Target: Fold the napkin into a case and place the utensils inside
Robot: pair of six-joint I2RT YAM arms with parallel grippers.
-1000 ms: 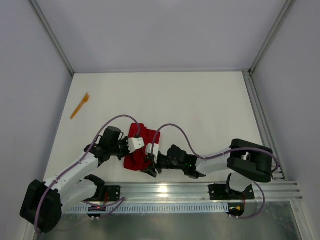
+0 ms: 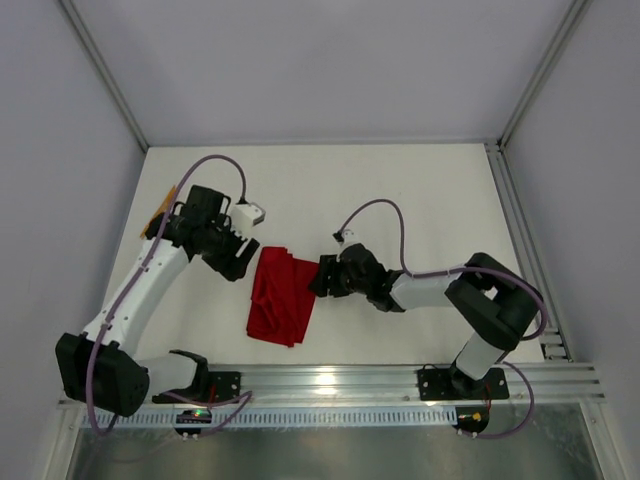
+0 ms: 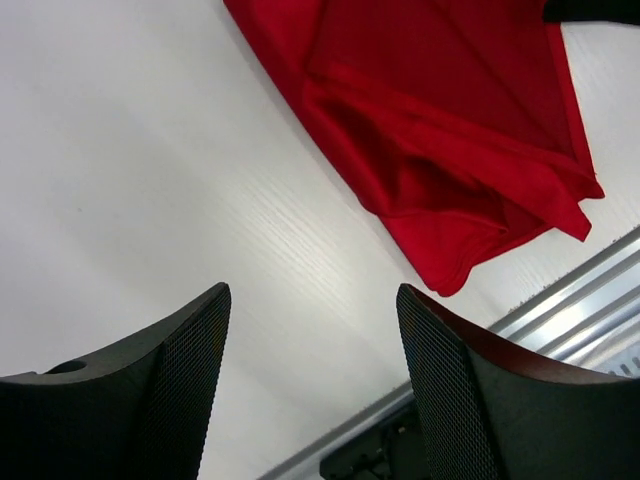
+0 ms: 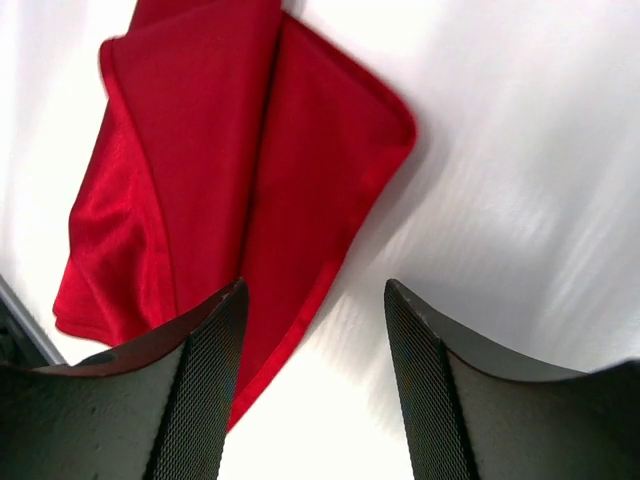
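The red napkin [image 2: 283, 300] lies near the table's front, left of centre, with a loose folded strip [image 3: 440, 140] running along it and creases at its front end. My left gripper [image 2: 238, 272] hangs just left of the cloth, open and empty. To the napkin's right, my right gripper [image 2: 320, 290] is open beside its edge; in the right wrist view that edge [image 4: 345, 245] passes close by the left finger [image 4: 215, 340], and nothing is gripped. An orange utensil [image 2: 160, 210] at the far left is partly hidden by my left arm.
Bare white table [image 2: 400, 190] fills the back and right. Along the front runs a metal rail [image 2: 330, 378]. Both arms reach in from the front corners.
My left gripper has moved back and off the napkin's left side, its arm now covering part of the utensil. My right gripper has moved back along the napkin's right edge.
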